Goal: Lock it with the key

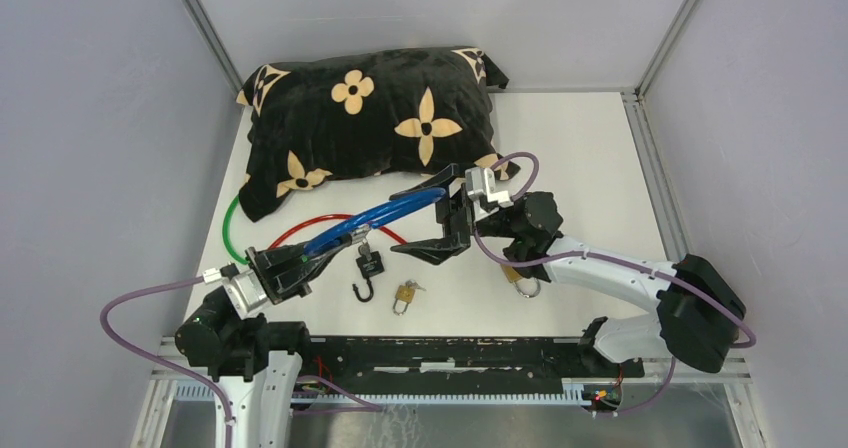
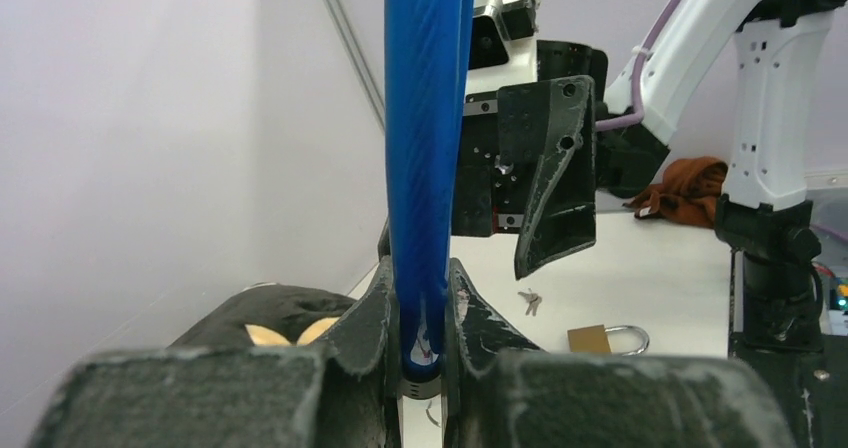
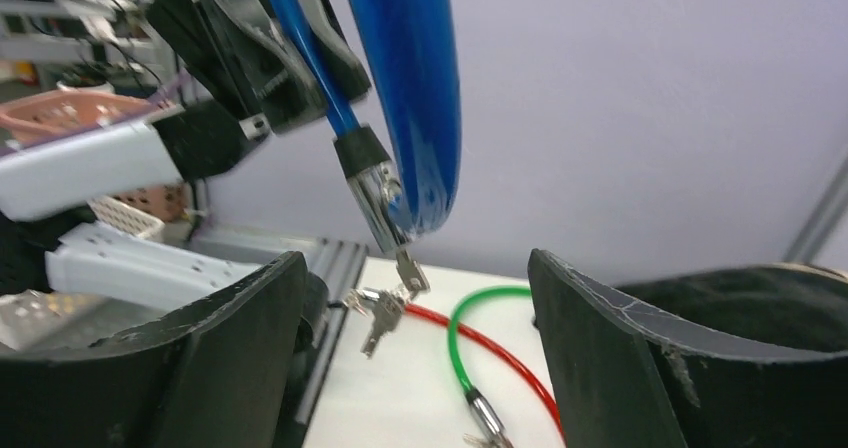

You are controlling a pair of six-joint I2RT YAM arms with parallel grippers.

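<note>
A blue cable lock [image 1: 400,208] is held by my left gripper [image 1: 320,250], which is shut on it; the left wrist view shows the blue cable [image 2: 420,148] rising from between those fingers. In the right wrist view its metal lock cylinder [image 3: 376,196] hangs at an angle, with keys [image 3: 385,314] dangling at its end. My right gripper [image 1: 400,224] has its fingers apart, pointing left toward the other arm. The blue loop reaches over the space between those fingers in the top view, and nothing is gripped there.
On the white table lie a black padlock [image 1: 369,264], a brass padlock [image 1: 405,294], another brass padlock [image 2: 590,340], a red cable [image 1: 305,224] and a green cable [image 1: 226,230]. A dark patterned cushion [image 1: 375,118] fills the back. The table's right side is mostly clear.
</note>
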